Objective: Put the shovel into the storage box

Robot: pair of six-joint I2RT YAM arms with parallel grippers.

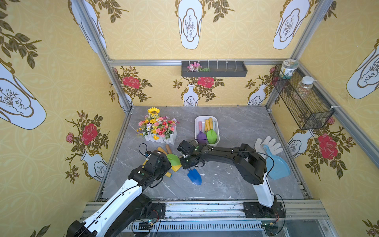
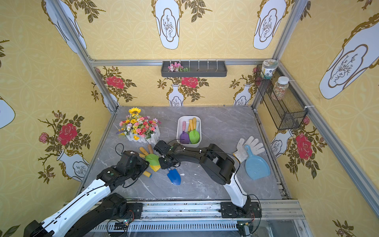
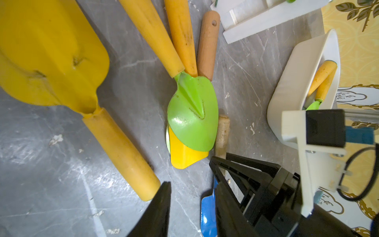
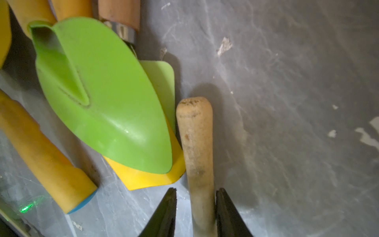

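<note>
The blue shovel [image 1: 194,177] lies on the table, its worn wooden handle [image 4: 195,134] pointing up the right wrist view. My right gripper stands open around that handle, one finger at each side. A gap shows on the left, while the right finger [image 4: 221,203] is close against the wood. The white storage box [image 3: 290,79] stands farther back, holding a purple shovel [image 1: 201,137] and a green shovel [image 1: 211,136]. My left gripper hangs open over the tools, with nothing between its fingers. A large yellow shovel [image 3: 51,55] lies left of it.
A green shovel [image 3: 195,114] overlaps a yellow blade [image 3: 185,158] right beside the wooden handle. Behind them is a flower planter [image 1: 159,134]. A blue dustpan [image 1: 278,165] and glove [image 1: 272,144] lie at the right. The table's front middle has the blue shovel on it.
</note>
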